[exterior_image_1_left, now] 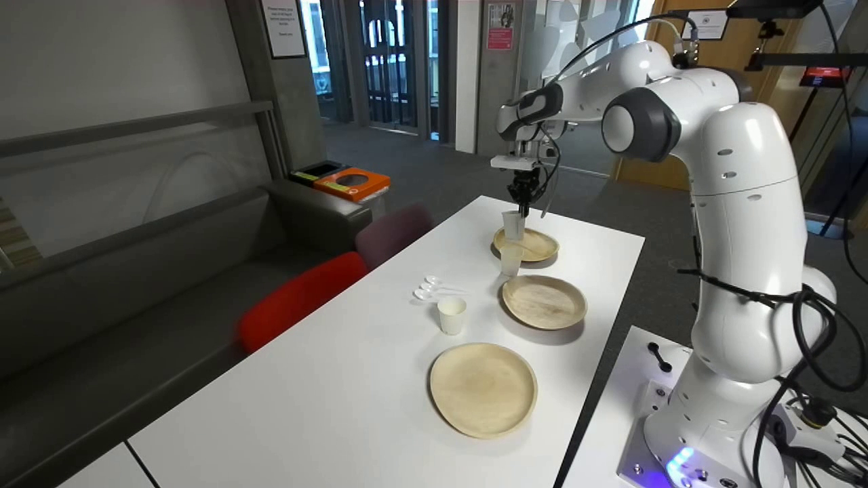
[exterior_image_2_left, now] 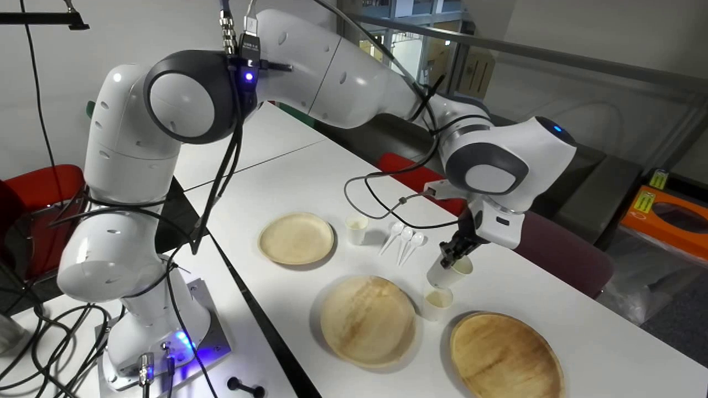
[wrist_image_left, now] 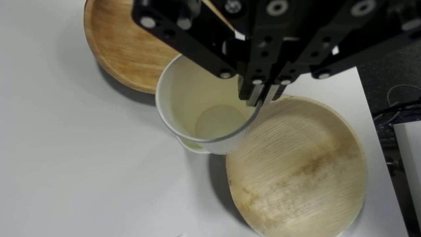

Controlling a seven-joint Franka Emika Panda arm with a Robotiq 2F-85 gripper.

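A white paper cup (exterior_image_1_left: 513,226) hangs above the far part of the table, with my gripper (exterior_image_1_left: 524,211) shut on its rim. In the wrist view the rim of this cup (wrist_image_left: 221,118) runs between the shut fingers, and its inside is empty. A second cup (exterior_image_2_left: 437,304) stands on the table right beside and below the held one. Seen from the wrist, the held cup hides most of it. Nearer the robot base in exterior view 1, a third cup (exterior_image_1_left: 451,316) stands upright.
Three round tan plates lie along the table: a near plate (exterior_image_1_left: 483,390), a middle plate (exterior_image_1_left: 543,301) and a far plate (exterior_image_1_left: 538,244). Several white spoons (exterior_image_1_left: 431,286) rest beside the third cup. The table's left part (exterior_image_1_left: 325,390) is clear.
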